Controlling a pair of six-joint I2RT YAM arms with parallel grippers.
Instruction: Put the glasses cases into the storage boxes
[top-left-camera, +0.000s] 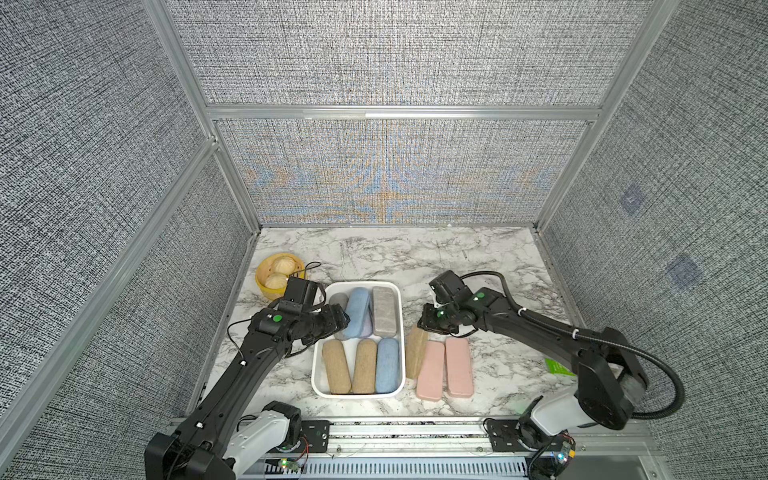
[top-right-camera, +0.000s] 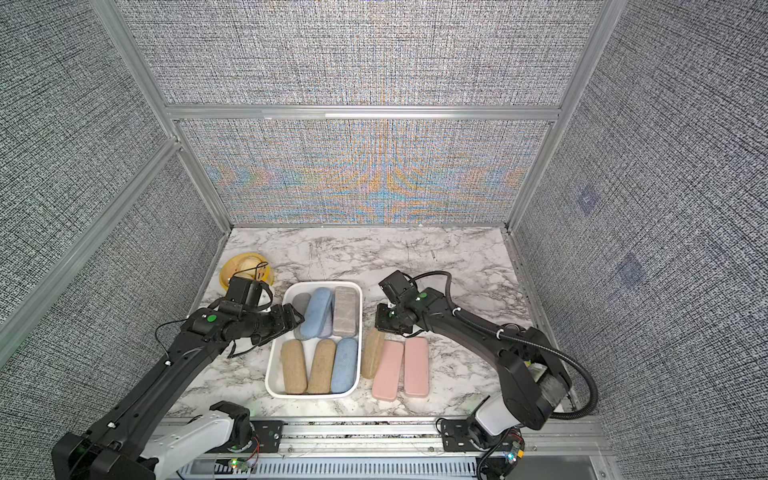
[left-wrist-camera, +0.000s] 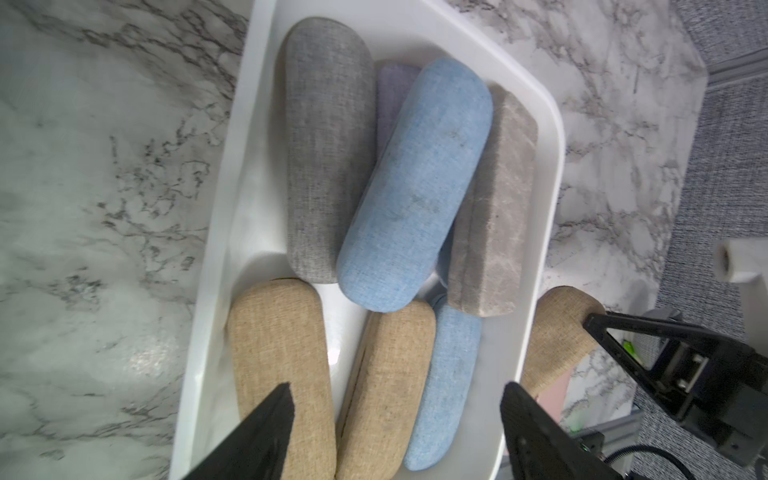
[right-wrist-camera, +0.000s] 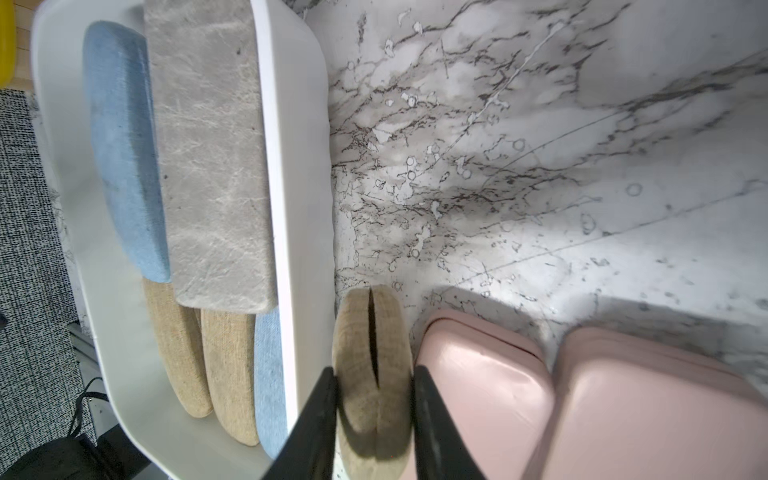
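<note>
The white storage box (top-left-camera: 317, 372) holds grey, blue, purple and tan cases. My left gripper hangs over it, fingers apart in its wrist view; whether anything is between them is unclear. Just right of the box, my right gripper is shut on a tan case (right-wrist-camera: 380, 320), whose far end is tilted up in the top left view. Two pink cases (top-left-camera: 430, 369) lie side by side to its right on the marble table.
A yellow bowl (top-left-camera: 264, 276) with round buns stands at the back left, beside the left arm. The table's back and far right have free room. A small green item (top-left-camera: 558, 366) lies at right.
</note>
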